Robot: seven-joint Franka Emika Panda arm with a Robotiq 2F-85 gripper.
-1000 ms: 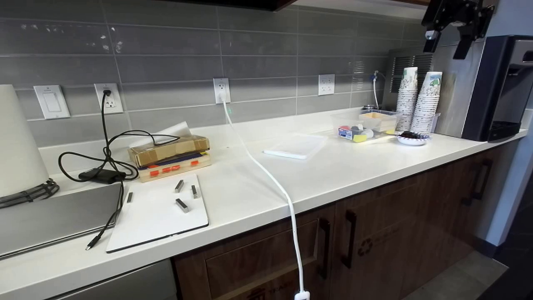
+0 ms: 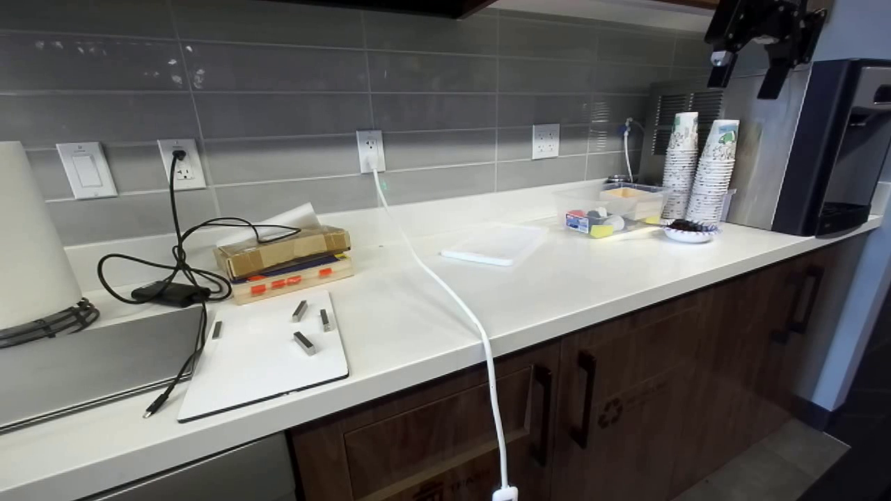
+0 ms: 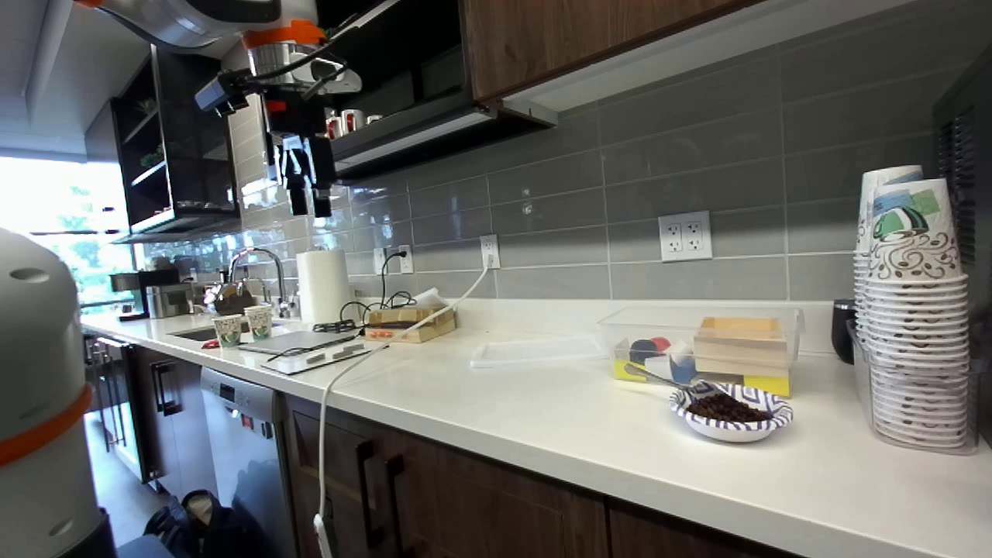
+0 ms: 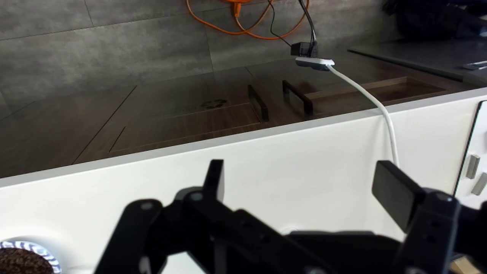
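Note:
My gripper is open, its two dark fingers wide apart with nothing between them. In exterior view 1 the gripper [image 2: 747,79] hangs high at the upper right, well above the counter. The second exterior view shows the gripper [image 3: 309,203] pointing down at the upper left, in front of the tiled wall. Below it the white counter [image 4: 292,155] is bare. A patterned bowl [image 3: 735,418] of dark brown bits, with a spoon [image 3: 656,373] leaning at its rim, stands on the counter. The bowl [image 4: 27,258] is partly cut off in the wrist view.
A white cable [image 2: 443,284] crosses the counter and hangs over its front edge. A clear bin [image 3: 702,349] and stacked paper cups [image 3: 916,325] stand near the bowl. Small metal blocks [image 2: 304,343] lie on a white board [image 2: 259,376]. A flat white lid [image 2: 493,243] lies mid-counter.

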